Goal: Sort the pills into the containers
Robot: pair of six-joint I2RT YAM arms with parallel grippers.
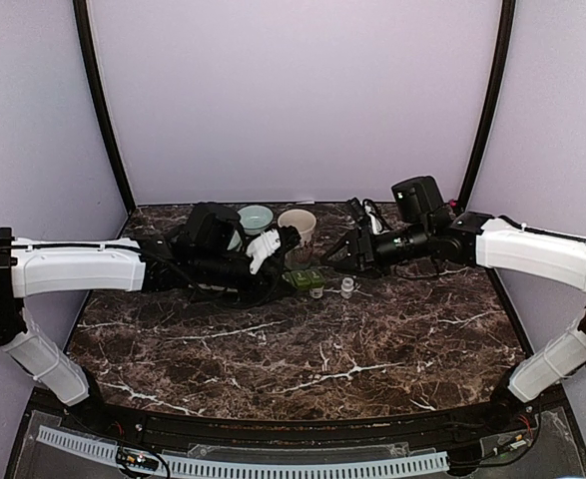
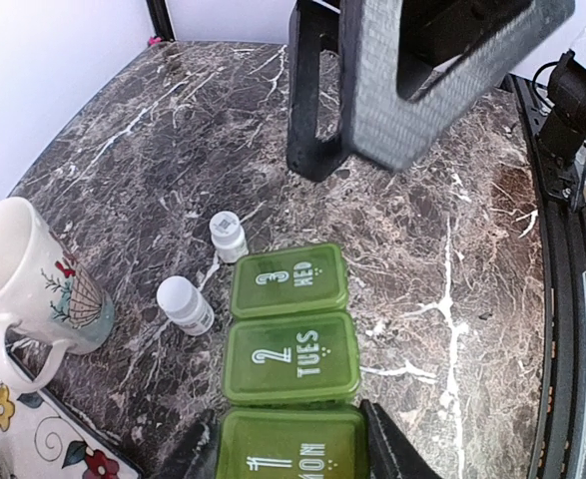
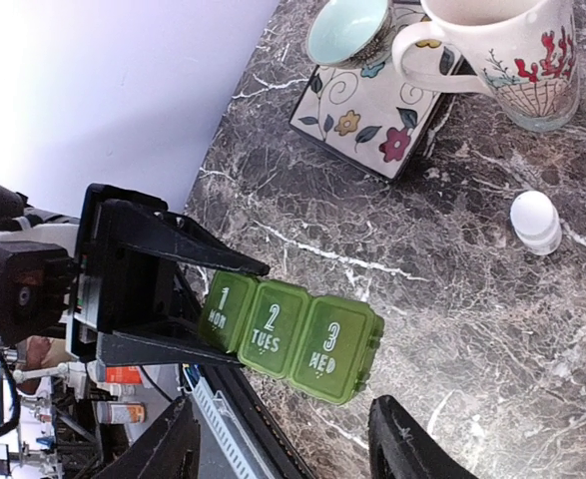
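A green pill organiser point(image 1: 304, 279) marked MON, TUES and WED is held by my left gripper, its fingers closed on the MON end point(image 2: 291, 449). The WED point(image 3: 331, 349) and TUES point(image 3: 273, 327) lids look closed. My right gripper point(image 1: 354, 251) stands open at the organiser's right, apart from it, with nothing between its fingers. Two small white bottles stand on the marble table: one point(image 2: 185, 305) nearer the mug, the other point(image 2: 228, 236) further right, also seen in the top view point(image 1: 346, 287). No loose pills are visible.
A floral mug point(image 3: 507, 75) stands at the back, beside a patterned tray point(image 3: 362, 120) with a pale bowl point(image 3: 344, 30) on it. The marble table's front half point(image 1: 302, 359) is clear, out to a black front rail point(image 1: 302, 419).
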